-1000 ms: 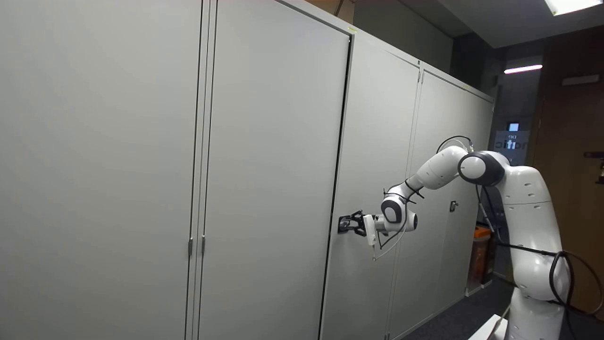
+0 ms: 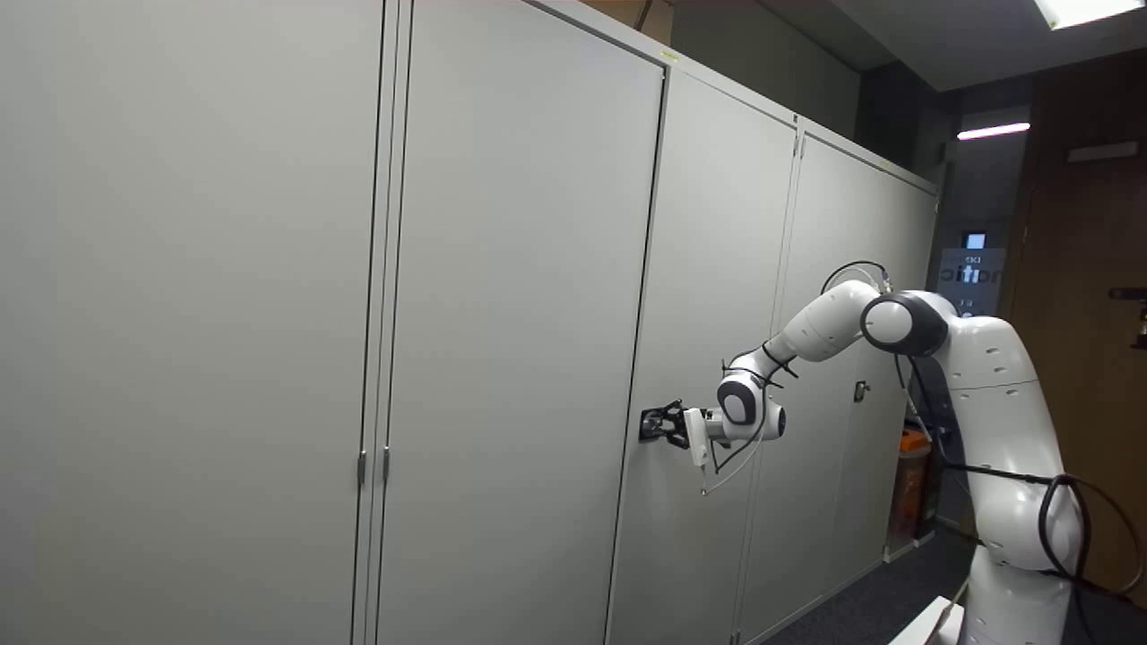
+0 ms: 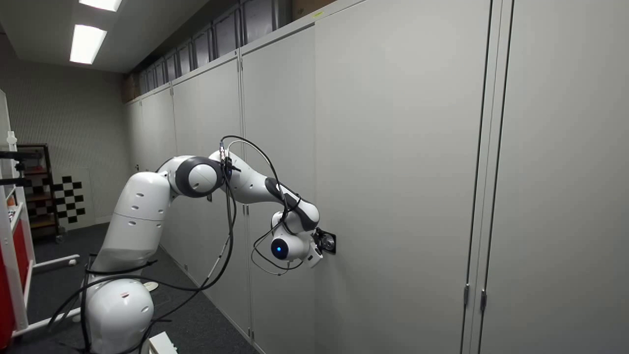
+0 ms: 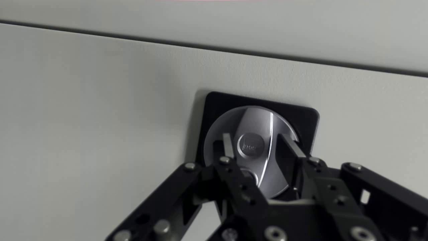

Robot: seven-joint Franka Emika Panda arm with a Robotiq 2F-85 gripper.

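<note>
A round grey metal latch (image 4: pixel 251 118) is set in a black square plate (image 4: pixel 307 114) on the light grey cabinet door (image 4: pixel 100 100). My gripper is at this latch, its fingers apart on either side of the raised middle ridge. Narrow gaps show between the ridge and the finger pads. The fingers and linkages cover the lower part of the latch in the wrist view. In the first exterior view the gripper (image 2: pixel 668 424) points straight at the door. The second exterior view shows the plate (image 3: pixel 333 243) just past the gripper, which the wrist partly hides.
A thin dark seam (image 4: pixel 160 41) runs along the door edge beside the latch. More cabinet doors (image 2: pixel 516 322) line the wall on both sides, seemingly closed. Loose cables (image 3: pixel 227 259) hang from the arm. An orange-lidded bin (image 2: pixel 911 442) stands at the far end.
My wrist and gripper have shifted slightly left, toward the cabinet face. The dark seam at the door edge looks a little thinner.
</note>
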